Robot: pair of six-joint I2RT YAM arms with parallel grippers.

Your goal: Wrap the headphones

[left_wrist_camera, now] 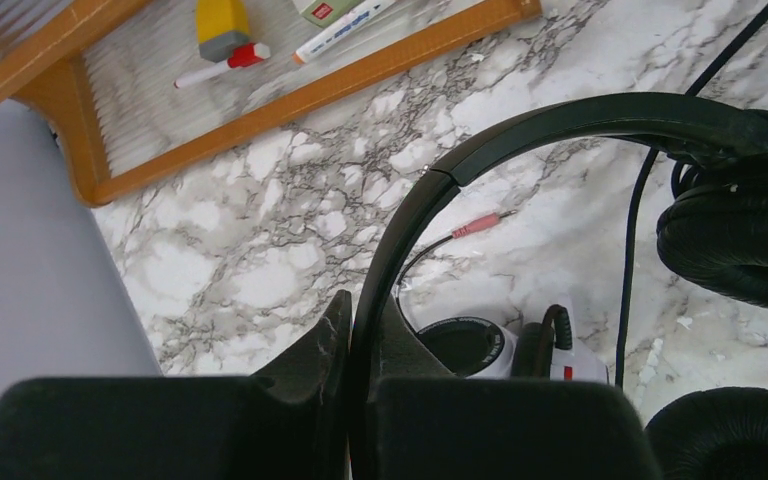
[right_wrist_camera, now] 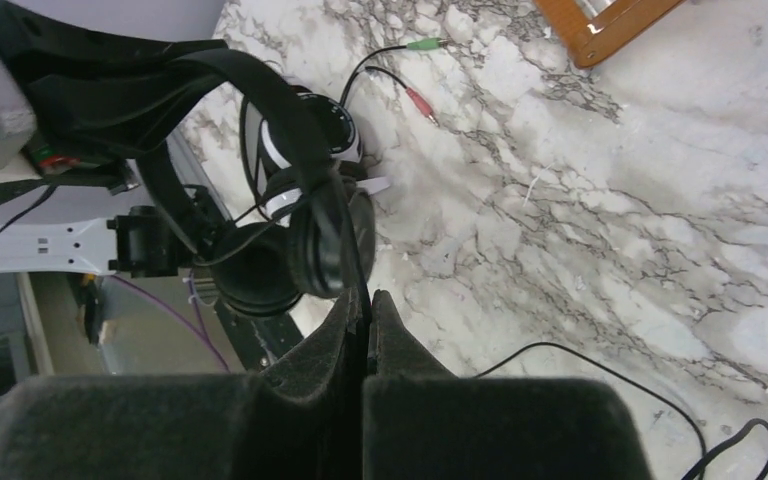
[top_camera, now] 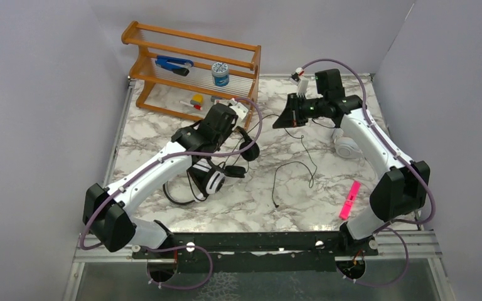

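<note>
Black headphones [top_camera: 250,151] hang over the left-centre of the table. Their curved headband [left_wrist_camera: 580,118] runs between the fingers of my left gripper, which is shut on it. Both round ear cups [left_wrist_camera: 735,240] dangle to the right in the left wrist view. From the headphones a thin black cable [top_camera: 263,119] stretches to my right gripper [top_camera: 277,125]. This gripper is shut on the cable, which passes between its fingertips in the right wrist view. The cable's loose end [top_camera: 276,205] lies on the marble.
A white-and-black headset [top_camera: 214,182] lies under the hanging headphones. White headphones [top_camera: 346,148] sit partly beneath the right arm. A wooden rack [top_camera: 194,55] stands at the back left, and a pink strip [top_camera: 349,200] lies front right. The front middle is clear apart from cable.
</note>
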